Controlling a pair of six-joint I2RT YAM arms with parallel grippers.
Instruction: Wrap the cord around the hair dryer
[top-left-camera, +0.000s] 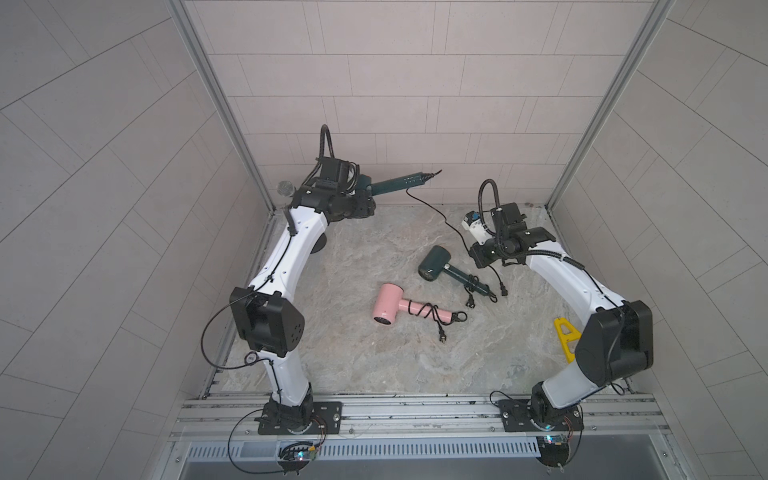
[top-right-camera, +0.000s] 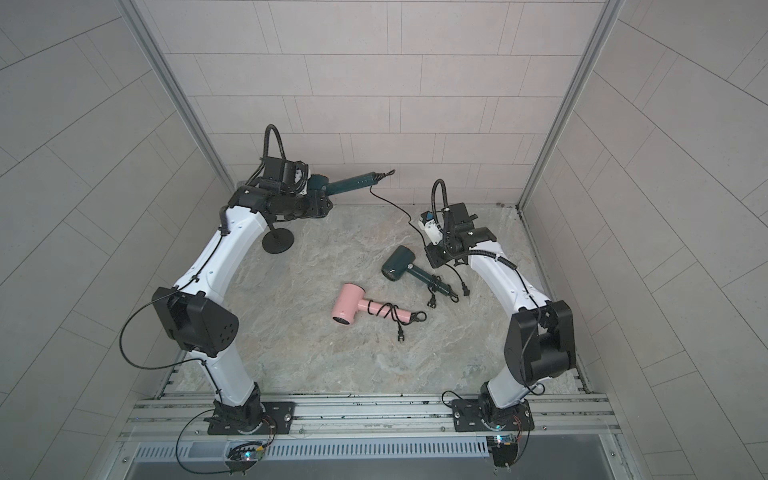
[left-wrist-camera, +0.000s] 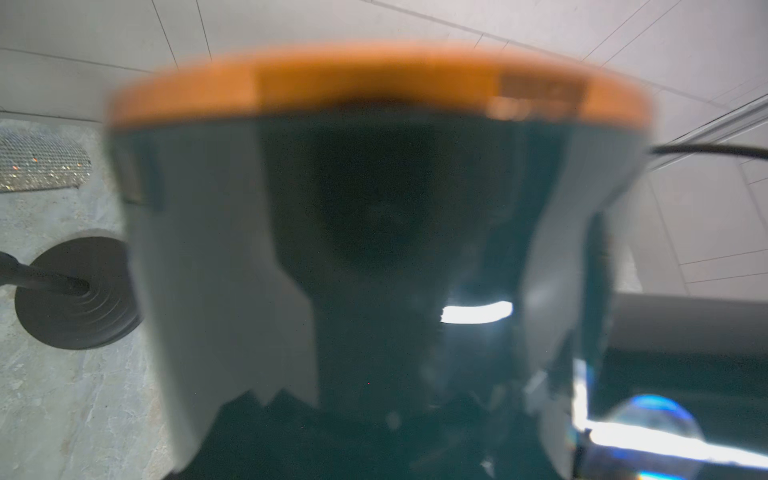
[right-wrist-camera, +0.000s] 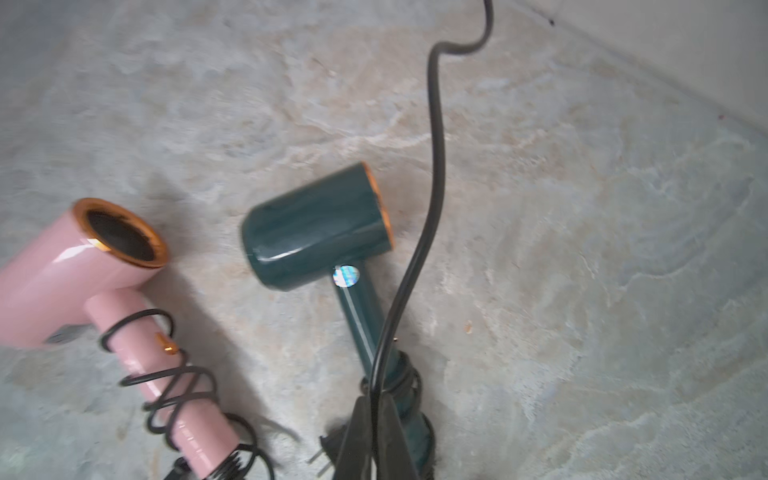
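A dark green hair dryer (top-left-camera: 396, 181) is up at the back left, at my left gripper (top-left-camera: 361, 206); its body (left-wrist-camera: 376, 240) fills the left wrist view, and whether that gripper's fingers grip it is hidden. Its cord (right-wrist-camera: 434, 136) runs from the handle to my right gripper, which is shut on it, with the plug dangling below in the top views. On the table, a second green dryer (right-wrist-camera: 316, 228) and a pink dryer (right-wrist-camera: 48, 288) lie with cords wound round their handles.
A round black stand base (top-right-camera: 276, 244) stands at the back left. A yellow object (top-left-camera: 564, 336) lies by the right arm's base. The table is clear at left and centre front.
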